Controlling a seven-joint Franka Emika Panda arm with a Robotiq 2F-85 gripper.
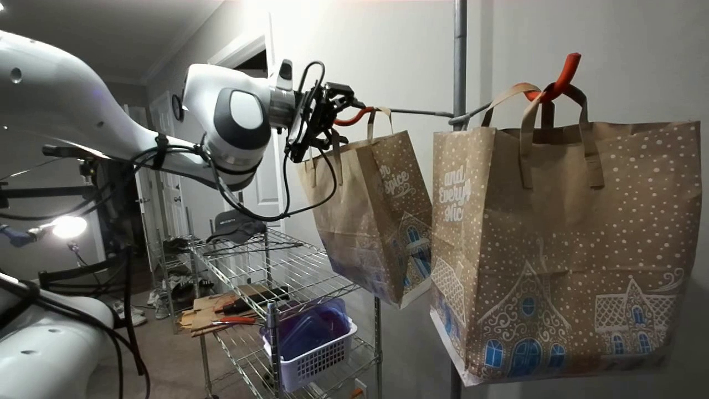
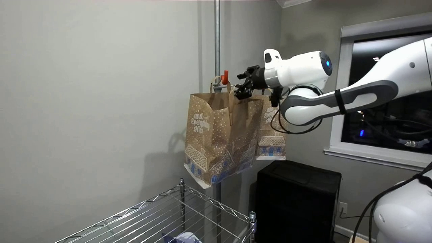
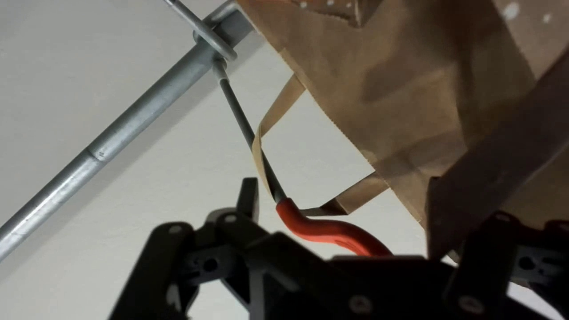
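Note:
The brown paper bag on the left hangs tilted from a grey rod with a red hook end. My open gripper is at that hook, its fingers spread around the red end, beside the bag's top edge. In the wrist view the red hook end lies between my fingers, partly hidden by the gripper. One paper handle loops over the rod. The other handle, a dark strap, runs close to my right finger; whether it touches the finger or the hook cannot be told.
A second snow-patterned bag hangs on another red hook, right of the upright pole. Below stands a wire shelf with a cap and a white basket. The wall is close behind the bags.

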